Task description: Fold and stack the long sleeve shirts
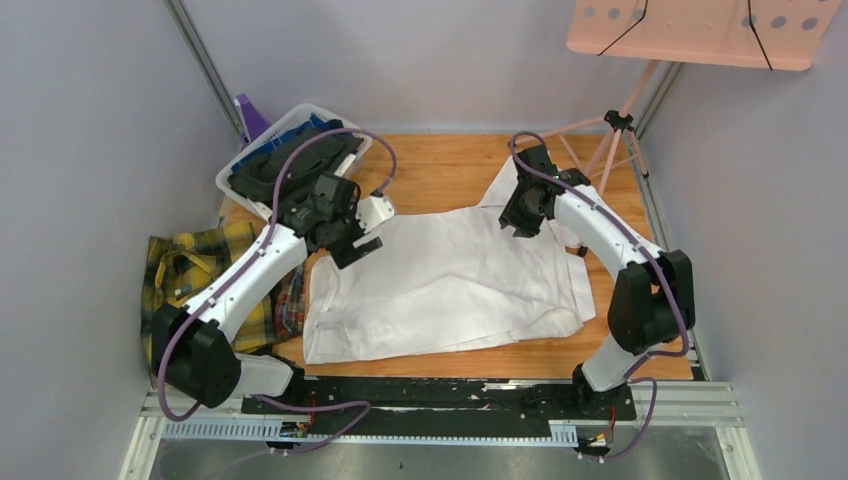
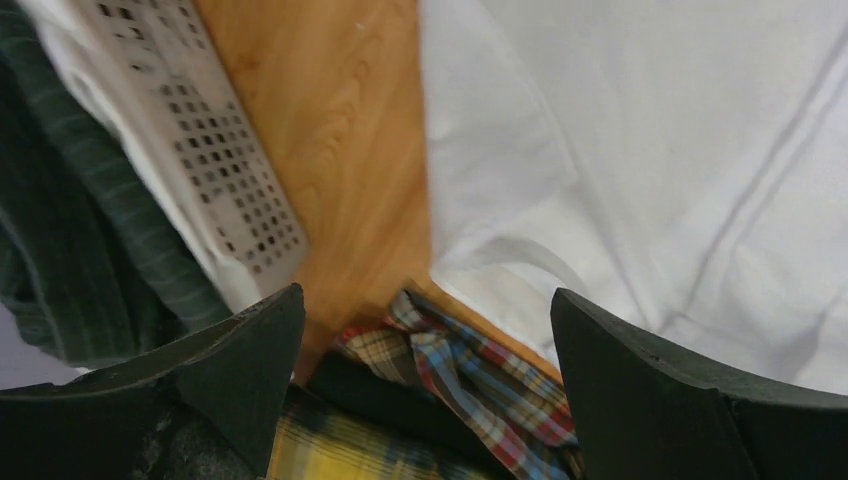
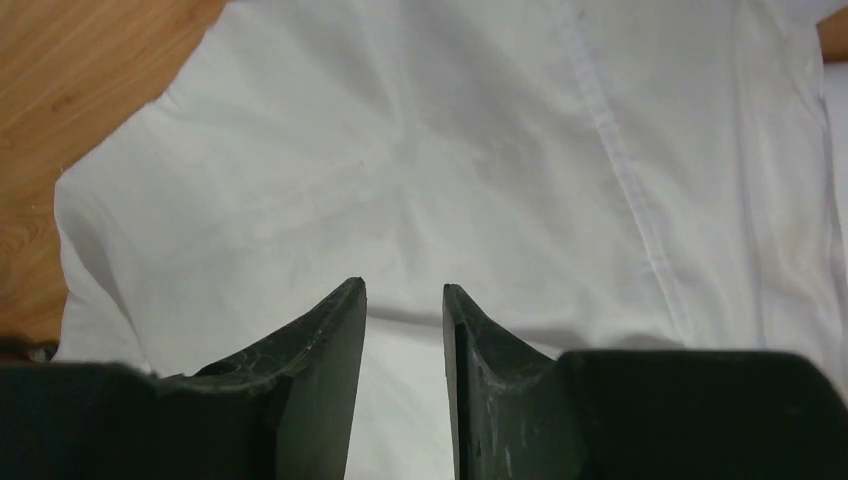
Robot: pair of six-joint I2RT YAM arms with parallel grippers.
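A white long sleeve shirt (image 1: 430, 285) lies spread across the table, its body wide and slightly wrinkled, with one sleeve (image 1: 499, 186) running to the upper right. My left gripper (image 1: 355, 247) hovers by the shirt's left upper edge, close to the basket. In the left wrist view the fingers (image 2: 640, 375) stand wide open, with the shirt's corner (image 2: 450, 268) beyond them and nothing between them. Over the shirt's upper right part is my right gripper (image 1: 515, 228). The right wrist view shows its fingertips (image 3: 350, 300) apart, white cloth underneath, and nothing gripped.
A white basket (image 1: 222, 180) with dark clothes stands at the upper left. Yellow plaid shirts (image 1: 190, 270) are stacked at the left edge. A pink stand's legs (image 1: 612, 150) reach the table at the upper right. Bare wood (image 1: 450, 170) shows behind the shirt.
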